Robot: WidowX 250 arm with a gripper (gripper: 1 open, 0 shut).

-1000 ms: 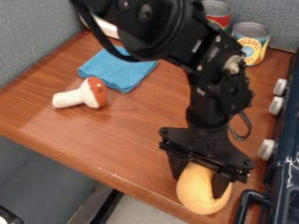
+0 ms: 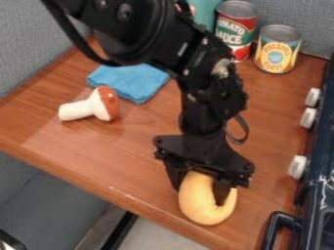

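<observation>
My black gripper [image 2: 201, 180] reaches down over a yellow, curved squash-like object [image 2: 201, 203] at the table's front right edge. Its fingers are on and around the object, partly hidden by the wrist, so whether they grip it cannot be made out.
A white and orange toy [image 2: 82, 107] and a blue cloth [image 2: 128, 83] lie on the wooden table [image 2: 98, 156]. A tomato sauce can [image 2: 235, 29] and another can [image 2: 278, 49] stand at the back. A dark stove [image 2: 314, 195] borders the right.
The arm and gripper have shifted left and slightly up over the last second, and the yellow object has moved a little left with them.
</observation>
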